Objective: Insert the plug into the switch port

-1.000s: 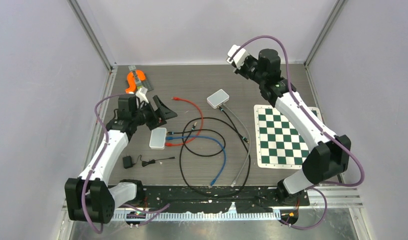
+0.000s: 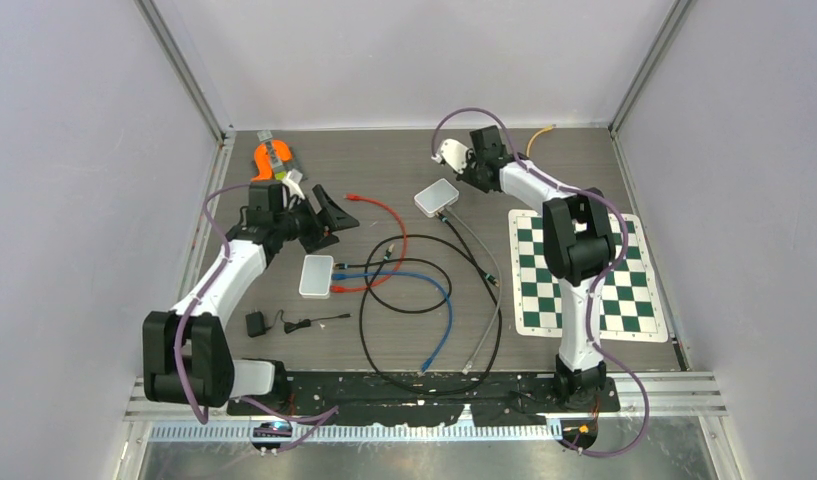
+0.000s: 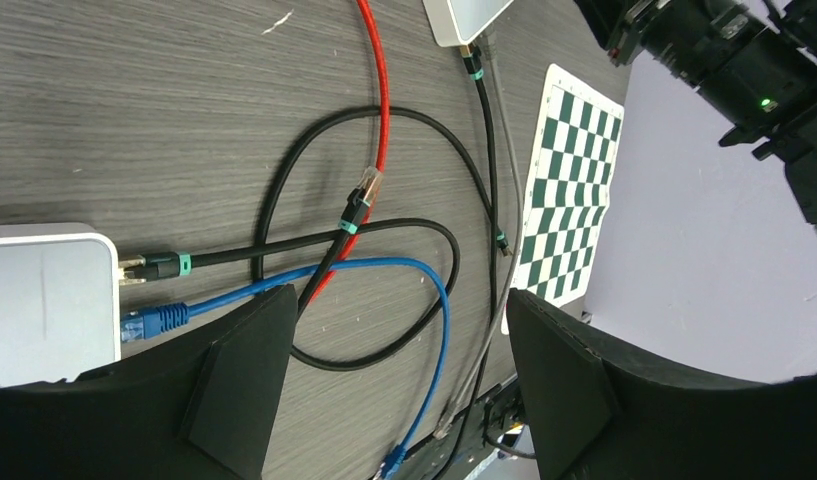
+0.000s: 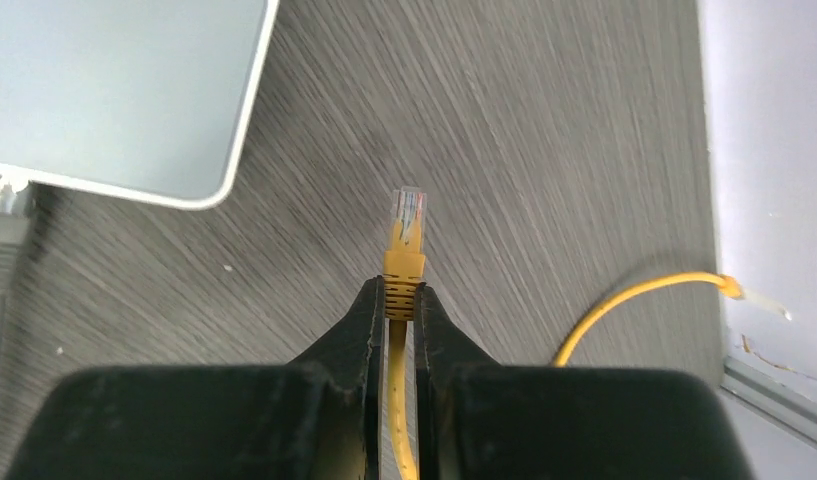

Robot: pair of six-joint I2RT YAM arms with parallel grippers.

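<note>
In the right wrist view, a yellow cable's clear plug [image 4: 406,222] points away from my right gripper, which is shut on the yellow boot just behind it. Beyond and to the left of that plug lies a white switch box [image 4: 114,90], apart from it; a grey cable enters its near side. The top view shows this box [image 2: 437,197] near the back centre, left of the right arm's gripper. A second white switch box [image 3: 46,305] has black and blue plugs at its side. Above the table beside it, my left gripper stands open and empty.
Red, blue, black and grey cables [image 2: 501,320] loop across the table's middle. A green checkered board [image 2: 634,290] lies at right, under the right arm. An orange tool [image 2: 272,158] sits back left, a black adapter [image 2: 255,324] front left. The yellow cable's other end [image 4: 729,286] reaches the back wall.
My right arm has come down and drawn in toward the table's back, shifting its gripper slightly left. The left arm has moved a little. Boxes and other cables have stayed put.
</note>
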